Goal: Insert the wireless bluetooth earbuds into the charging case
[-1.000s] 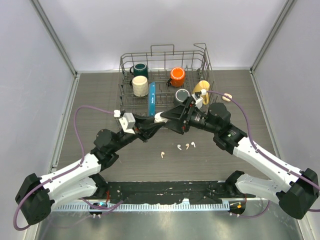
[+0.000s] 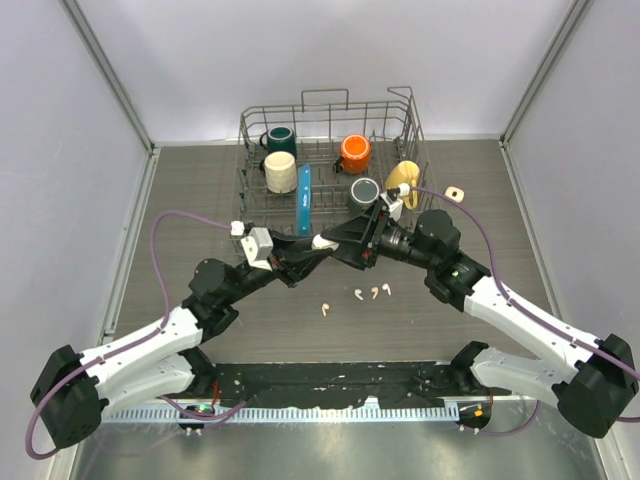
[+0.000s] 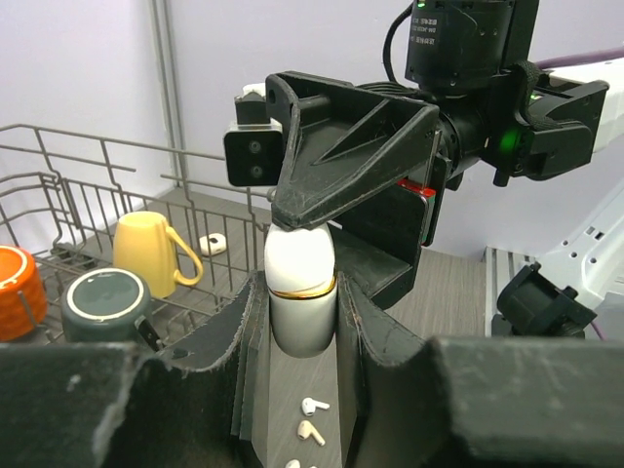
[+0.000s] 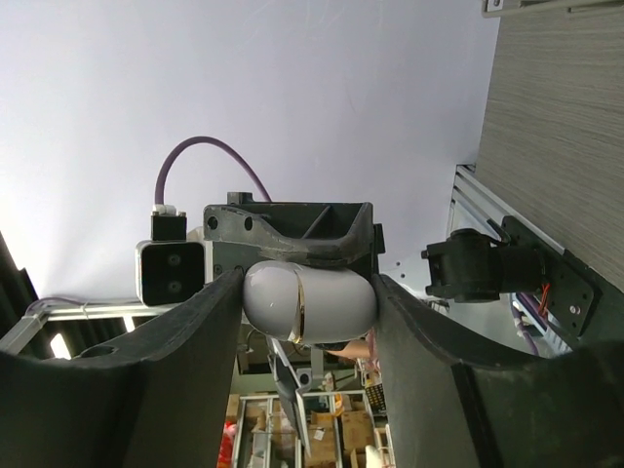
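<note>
Both grippers meet at mid-table around a white charging case (image 2: 325, 242) with a gold seam. In the left wrist view my left gripper has its fingers on the lower part of the case (image 3: 302, 315), while my right gripper's fingertip rests at its top. In the right wrist view my right gripper also has the case (image 4: 331, 297) between its fingers. Loose earbuds, some white (image 2: 358, 294) and some beige (image 2: 325, 309), lie on the table below the grippers; they show small in the left wrist view (image 3: 310, 408).
A wire dish rack (image 2: 321, 105) at the back holds mugs, an orange one (image 2: 355, 152), a yellow one (image 3: 144, 252), and a blue item (image 2: 304, 200). A small pale object (image 2: 454, 194) lies right of it. The table's left and right sides are clear.
Both grippers and the case between them have shifted very slightly toward the front in the top view. The earbuds on the table lie unmoved.
</note>
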